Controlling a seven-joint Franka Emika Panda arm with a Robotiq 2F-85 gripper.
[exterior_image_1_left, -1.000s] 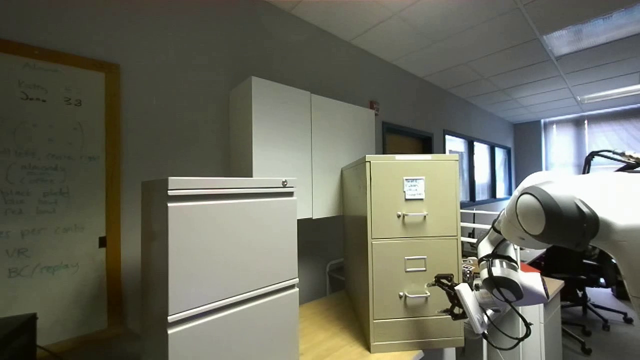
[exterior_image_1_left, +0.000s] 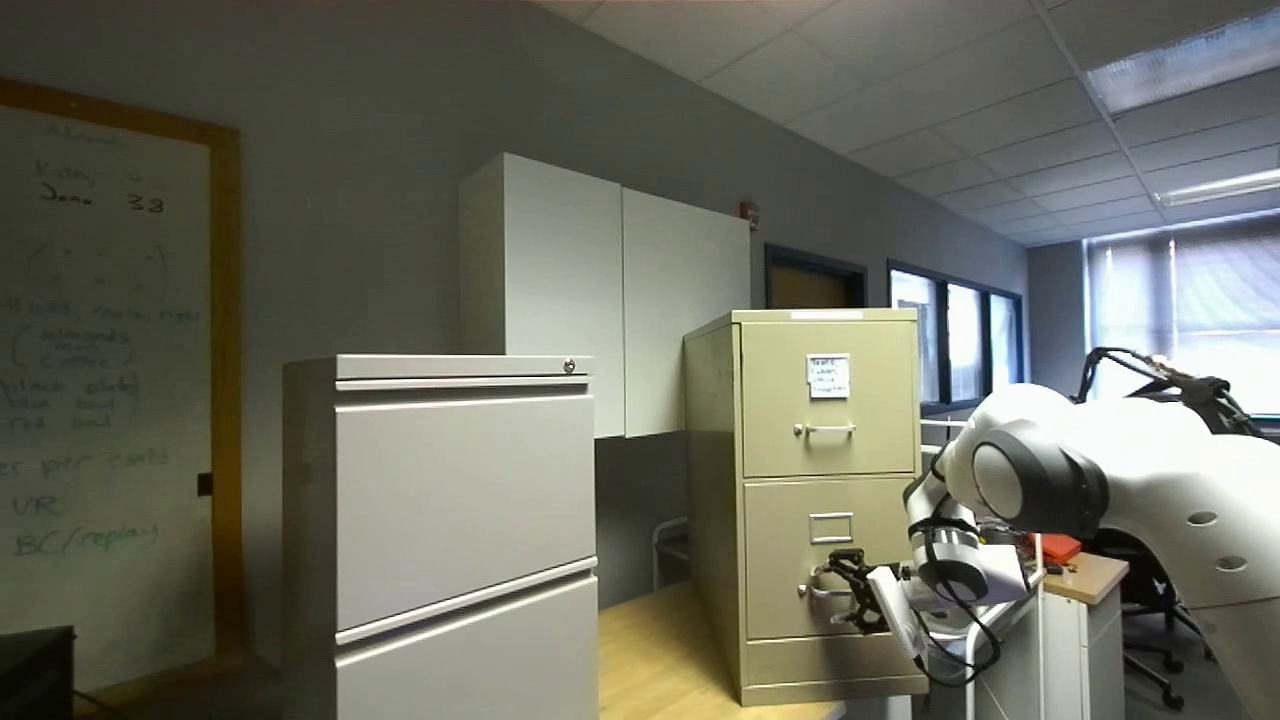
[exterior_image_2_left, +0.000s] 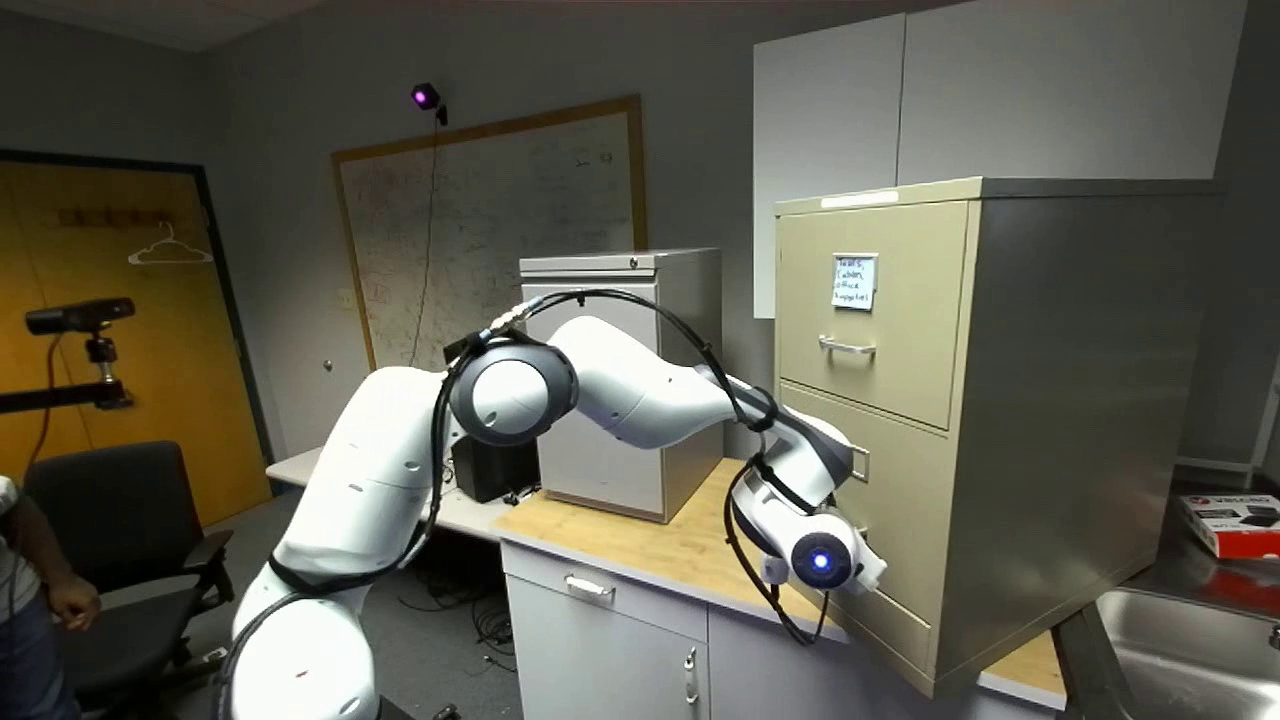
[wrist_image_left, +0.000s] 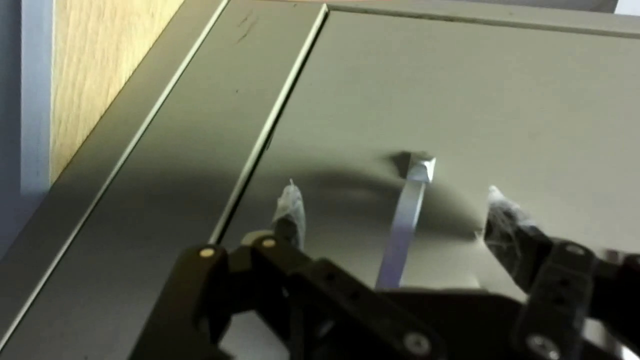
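The beige filing cabinet (exterior_image_1_left: 780, 504) has two drawers, both closed in the exterior views. Its lower drawer carries a silver handle (wrist_image_left: 405, 228), which runs between my fingers in the wrist view without either one pressing on it. My gripper is open, one fingertip on each side of the handle and close to the drawer front. Seen from outside, the gripper's dark fingers (exterior_image_1_left: 849, 562) overlap the handle region. The handle's near end is hidden behind the gripper body in the wrist view. In exterior view 2 the arm hides the fingers.
The upper drawer has its own handle (exterior_image_2_left: 847, 347) and a label. A grey cabinet (exterior_image_1_left: 468, 504) stands to the left on the wooden counter (exterior_image_2_left: 600, 528), with bare counter between the two cabinets. A sink (exterior_image_2_left: 1188, 648) lies to the right of the beige one.
My arm and gripper have moved left in exterior view 1, from beside the lower handle to around it. The drawers have not moved.
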